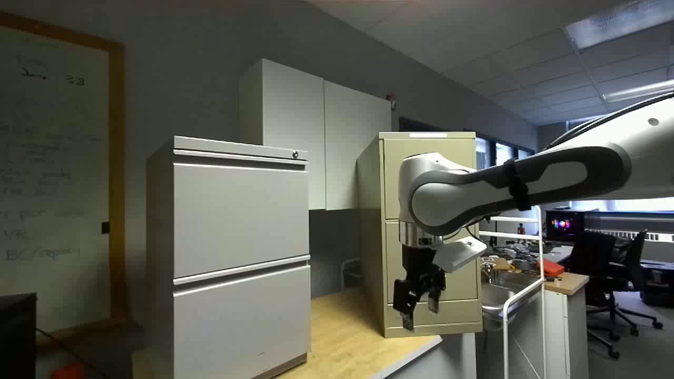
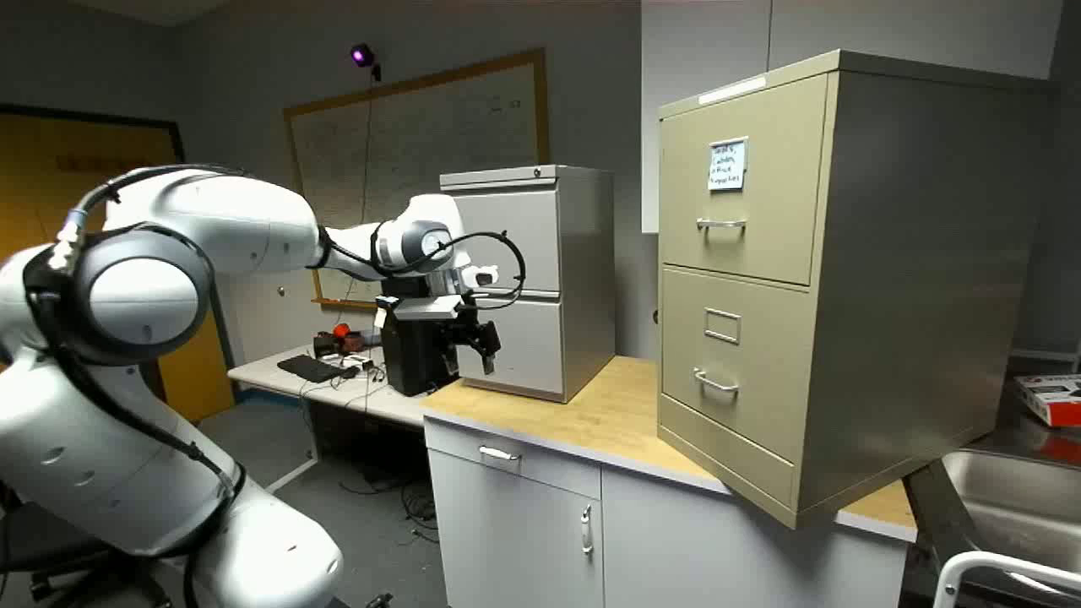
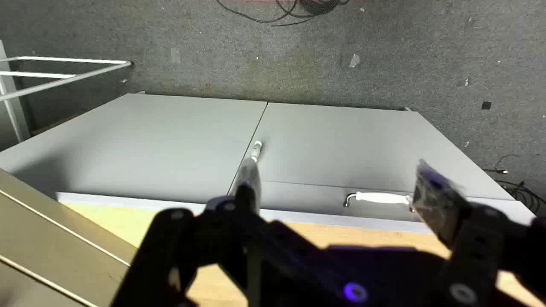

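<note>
My gripper points downward with its fingers spread wide and nothing between them. In exterior view 2 the gripper (image 2: 473, 356) hangs in front of the grey two-drawer cabinet (image 2: 517, 344), above the counter's front edge. Below it in that view is the base unit's top drawer, whose white handle (image 2: 499, 454) is clear of the fingers. The wrist view shows the drawer handle (image 3: 382, 197) beyond the gap between the fingers. A vertical door handle (image 3: 256, 150) appears just past the left fingertip, partly covered by it.
A beige filing cabinet (image 2: 735, 304) stands on the wooden counter (image 2: 618, 400), to the right of the grey one. Past it lies a metal sink (image 2: 1018, 496). Bare counter runs between the cabinets. A white metal frame (image 1: 505, 322) stands near the sink.
</note>
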